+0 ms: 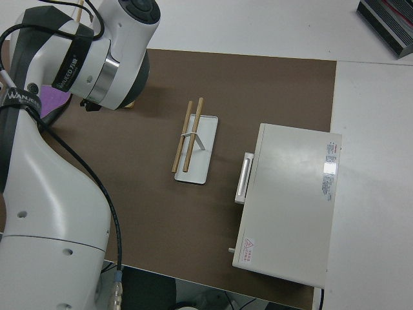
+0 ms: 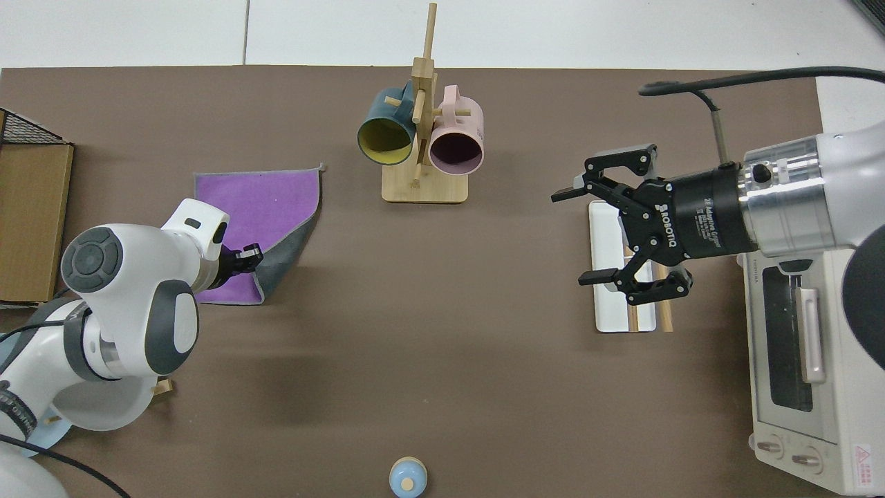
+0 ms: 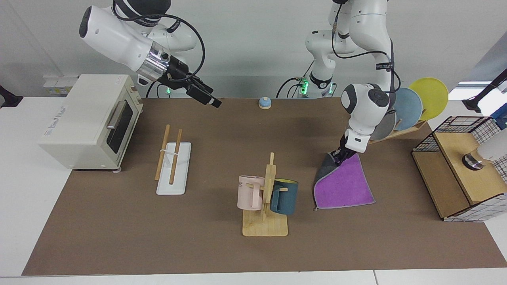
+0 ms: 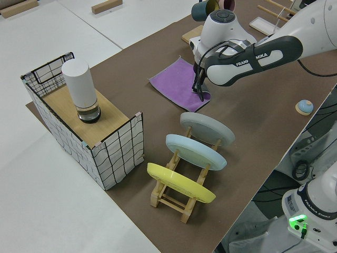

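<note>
My right gripper (image 2: 566,236) hangs on the right of the top view with its two fingers spread apart and nothing between them, above a white tray (image 2: 609,311) with wooden sticks. My left gripper (image 2: 250,259) is low over the folded edge of a purple and grey cloth (image 2: 257,199); whether it grips the cloth is unclear. A blue mug (image 2: 383,135) and a pink mug (image 2: 456,141) hang on a wooden tree (image 2: 424,187).
A toaster oven (image 2: 821,415) stands at the right, a wire-walled wooden shelf (image 2: 29,220) at the left. Plates (image 4: 181,183) sit in a rack beside the left arm. A small blue object (image 2: 407,477) lies at the front; the middle is clear.
</note>
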